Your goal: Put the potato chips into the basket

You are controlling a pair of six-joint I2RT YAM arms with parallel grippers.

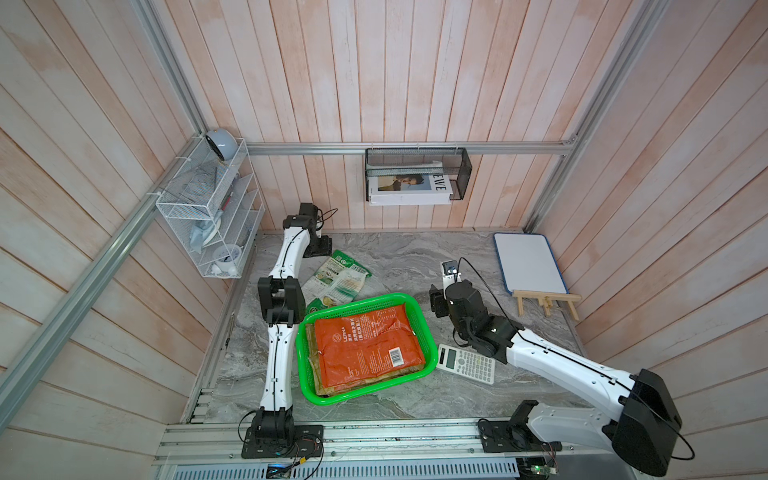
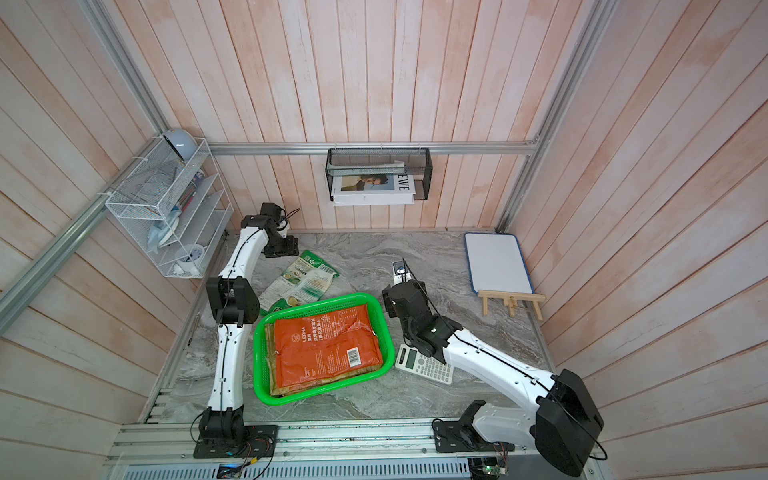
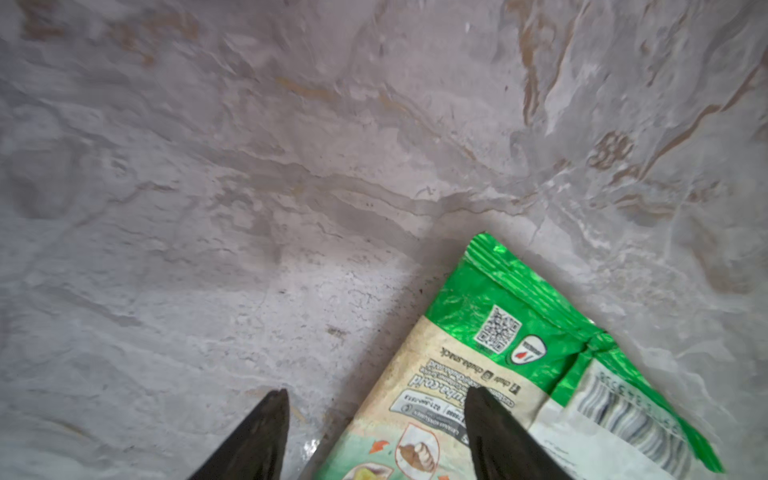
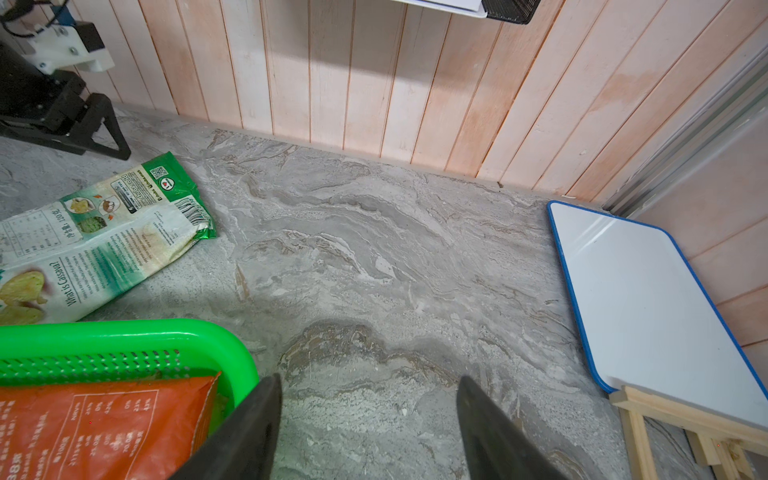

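A green and cream potato chips bag [image 1: 339, 277] lies flat on the table, just behind the green basket [image 1: 433, 352]. Inside the basket rests a large orange-red packet [image 1: 368, 344]. My left gripper is open above the left part of the chips bag, with nothing held; in the right wrist view its fingers [image 4: 112, 128] are beyond the bag's green end. To the right of the basket, my right gripper has its fingers apart over bare table, and nothing sits between them.
A calculator [image 1: 466, 364] lies right of the basket, under the right arm. Farther right stand a whiteboard [image 1: 530, 264] and its wooden easel [image 1: 545, 297]. A white wire rack [image 1: 212, 208] hangs on the left wall. The table's back middle is clear.
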